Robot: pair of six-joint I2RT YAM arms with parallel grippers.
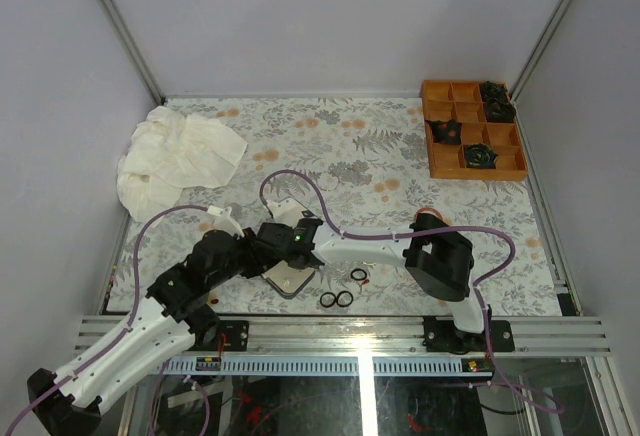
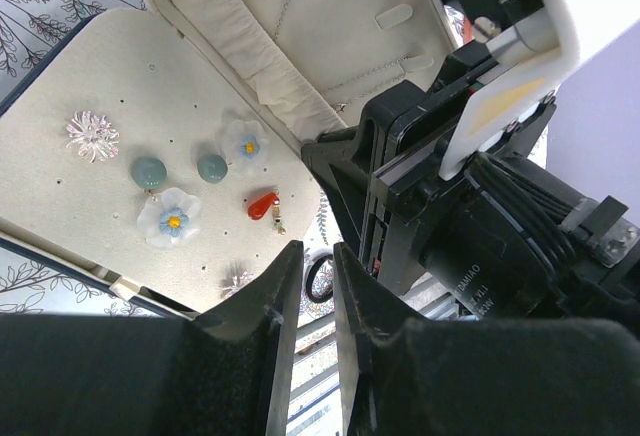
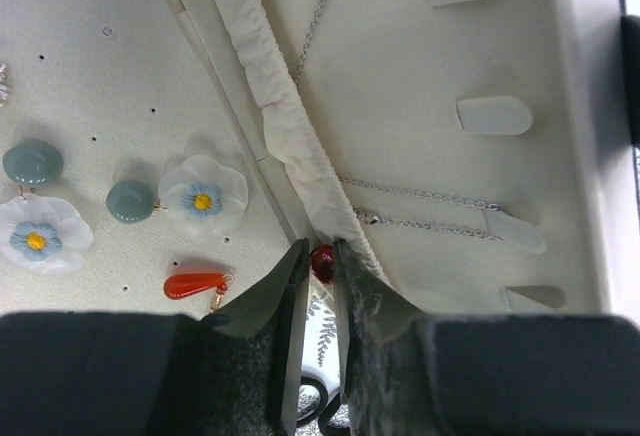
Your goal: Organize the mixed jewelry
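Note:
An open jewelry box lies under both arms. Its panel holds flower earrings, green stones, silver bursts and a red drop pendant; chains lie in the padded side, beside a fabric strip. My left gripper is shut above the box; whether anything is between its fingers cannot be seen. My right gripper is shut, tips at the fabric strip by a dark red bead; whether it grips the bead is unclear.
A wooden divided tray with dark items stands back right. White cloth lies back left. Black rings and small pieces lie right of the box. The back middle of the table is clear.

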